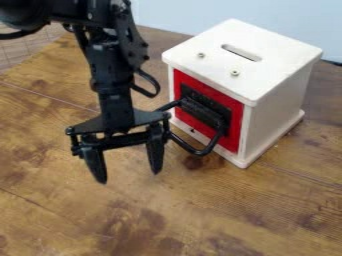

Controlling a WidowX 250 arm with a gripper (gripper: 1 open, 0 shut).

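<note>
A white wooden box [271,110] with a red front panel [230,142] stands at the right, a slot and two screws on its top. A black bent handle [201,150] sticks out from a dark plate on the red front. The black gripper [123,160] hangs left of the box, open, with nothing between its two fingers, above the bare floor and near the handle's outer end.
The wooden surface [94,215] is otherwise clear in front and to the left. A pale wall stands behind the box. A lighter tiled strip shows at the upper left.
</note>
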